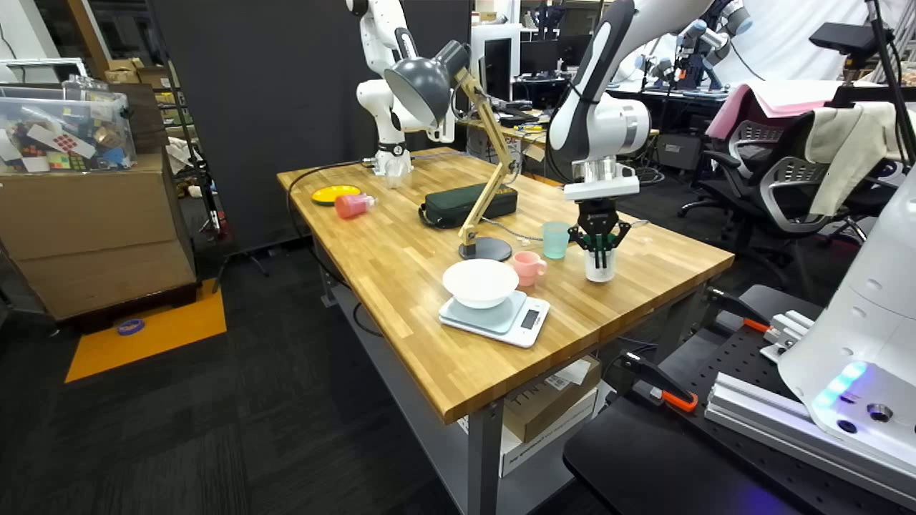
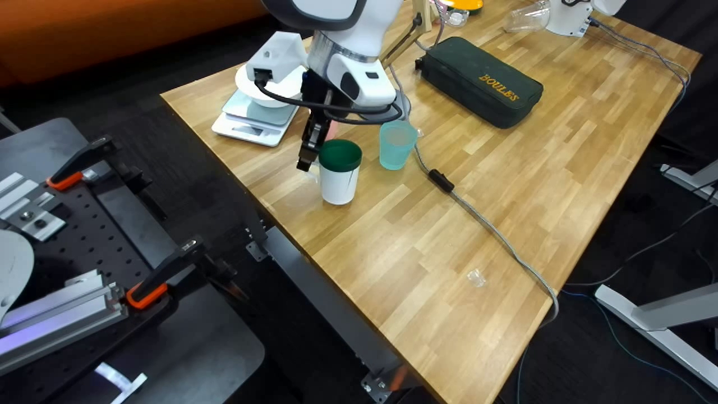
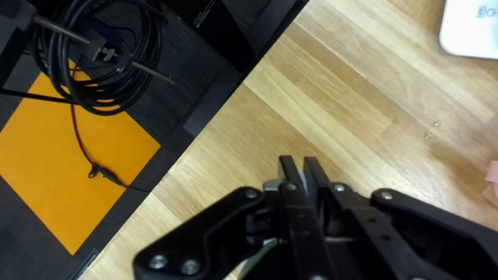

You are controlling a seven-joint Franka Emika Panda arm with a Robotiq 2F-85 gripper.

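Observation:
A white mug with a dark green inside (image 2: 338, 176) stands upright on the wooden table, near its edge. My gripper (image 2: 307, 160) comes down on the mug's handle side, its fingers nearly together. Seen from the front, the black fingers overlap the white mug (image 1: 600, 270). In the wrist view the gripper is closed on a narrow pale piece, which looks like the handle. Most of the mug is hidden there behind the fingers; only a bit of its green rim (image 3: 258, 260) shows.
Close by stand a teal cup (image 1: 555, 239) and a pink cup (image 1: 527, 267). A white bowl (image 1: 481, 283) rests on a kitchen scale (image 1: 525, 322). Behind are a desk lamp (image 1: 486, 249) and a dark green case (image 2: 481, 82). A grey cable (image 2: 495, 229) crosses the otherwise open tabletop.

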